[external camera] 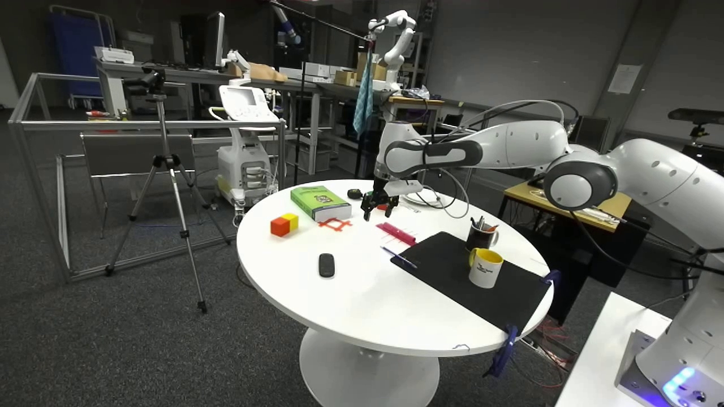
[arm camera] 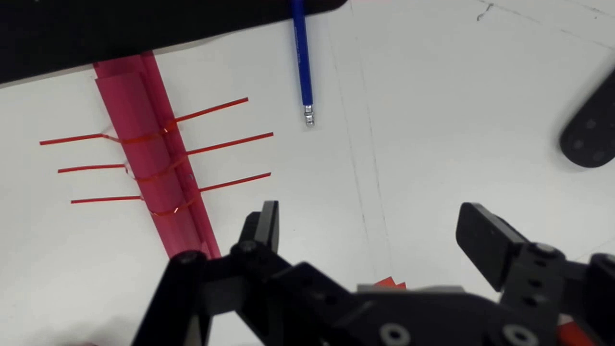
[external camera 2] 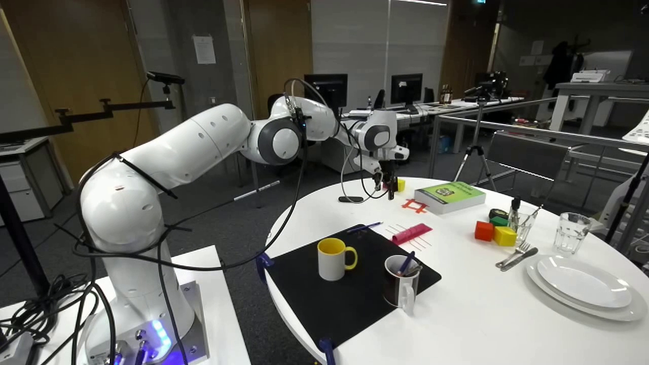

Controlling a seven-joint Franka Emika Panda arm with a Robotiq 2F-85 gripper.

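My gripper stands open above the white table, with only tabletop visible between its fingers. To its left in the wrist view lies a pink roll (arm camera: 144, 127) with thin red strips across it; its lower end passes behind a finger. A blue pencil (arm camera: 303, 63) lies partly on the black mat (arm camera: 115, 29). The dark remote-like object (arm camera: 594, 127) is at the right edge. Exterior view 2 shows the gripper (external camera 2: 385, 187) held over the table, overlapping the far yellow block (external camera 2: 401, 184) in that view. A red lattice piece (external camera 2: 415, 206) lies flat near the green book (external camera 2: 450, 193).
On the mat stand a yellow-lined mug (external camera 2: 331, 267) and a mug holding pens (external camera 2: 401, 286). Plates (external camera 2: 584, 283), glasses (external camera 2: 570, 234), cutlery (external camera 2: 517, 256) and red (external camera 2: 484, 231) and yellow (external camera 2: 505, 236) blocks occupy another side. Bare tabletop surrounds the remote (external camera: 326, 265).
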